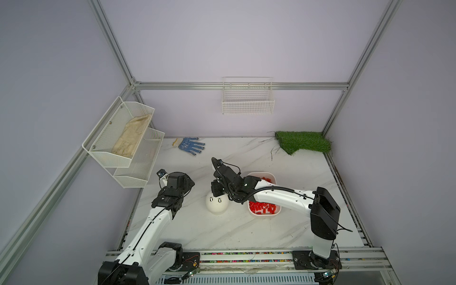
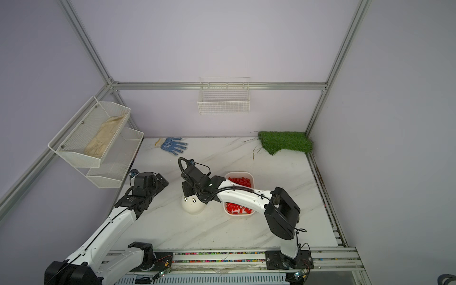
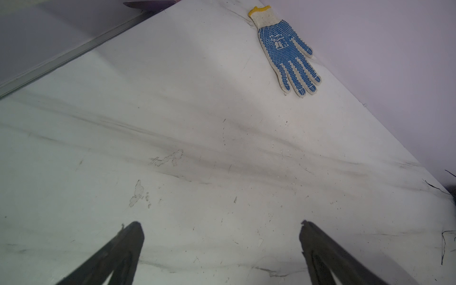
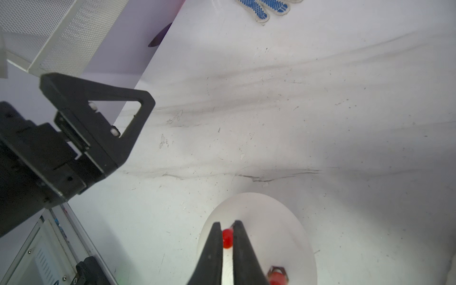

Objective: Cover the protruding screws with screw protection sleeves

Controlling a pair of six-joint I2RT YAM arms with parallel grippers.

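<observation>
A white dome (image 1: 217, 205) stands on the table, with bare metal screws (image 1: 220, 200) protruding from its front in the top left view. Above its far side is my right gripper, its fingers close together and a red sleeve (image 4: 227, 238) in the narrow gap between them. Whether they grip the sleeve, and whether it sits on a screw, I cannot tell. On the dome (image 4: 256, 209) in the right wrist view, another red sleeve (image 4: 277, 276) shows at the bottom edge. My left gripper is wide open and empty over bare table.
Behind the right forearm lies a white tray (image 1: 280, 209) of loose red sleeves (image 1: 262, 208), partly hidden by that arm. At the back are a blue glove (image 1: 191, 145) and a green turf piece (image 1: 302, 141). Wire shelves (image 1: 128, 142) hang at left. The front of the table is clear.
</observation>
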